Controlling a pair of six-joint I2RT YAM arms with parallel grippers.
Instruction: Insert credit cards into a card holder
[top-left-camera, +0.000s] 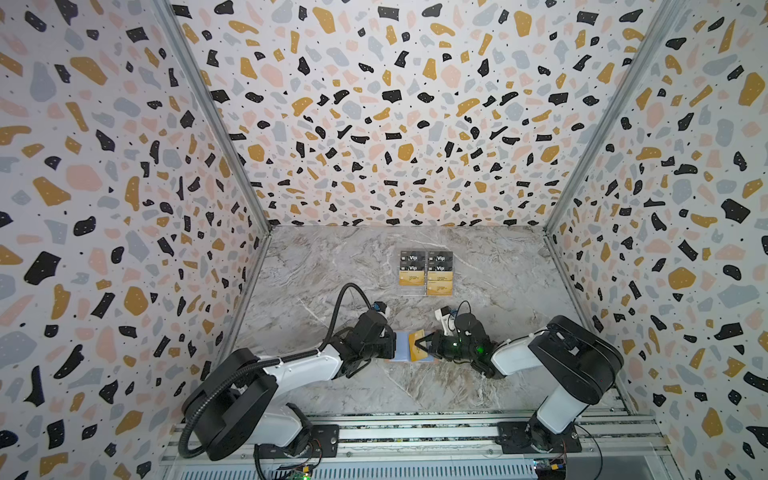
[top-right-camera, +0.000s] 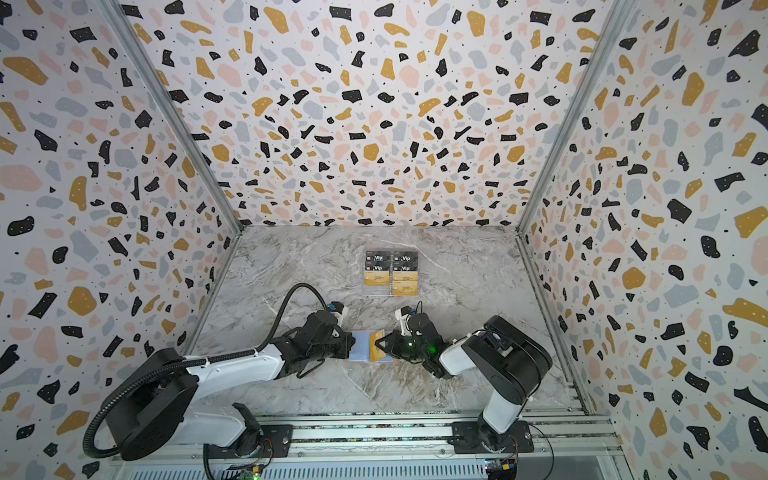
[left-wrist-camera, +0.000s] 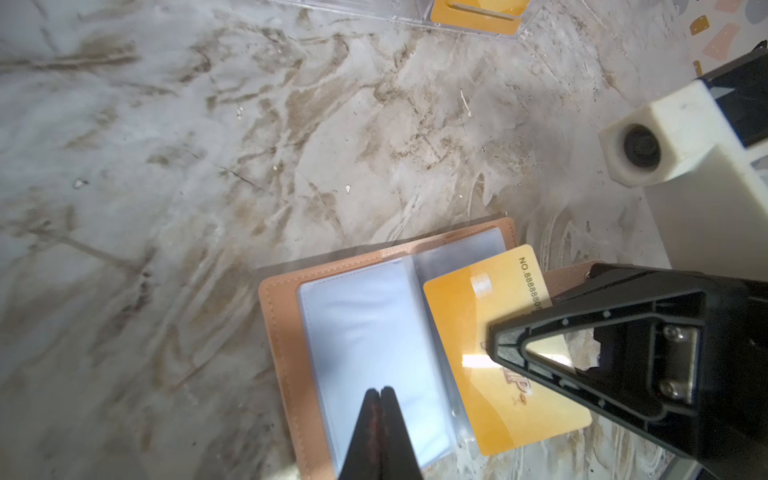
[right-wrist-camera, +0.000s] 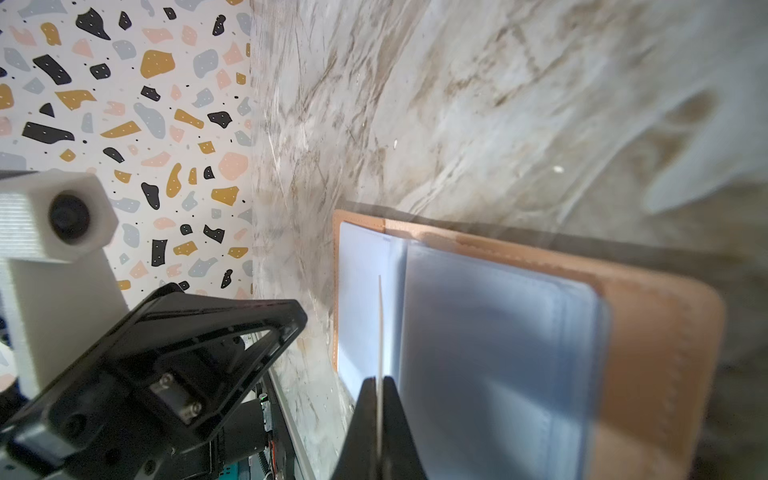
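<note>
An open tan card holder with clear pale sleeves lies on the marble table between the grippers. A gold VIP card is held over its right side by my right gripper, shut on the card, which shows edge-on as a thin line in the right wrist view. My left gripper is shut, fingertips over the left sleeves, with nothing showing between its fingers.
Two stacks of black and gold cards sit in clear trays behind the holder. Bare marble surrounds them. Patterned walls enclose the back and sides.
</note>
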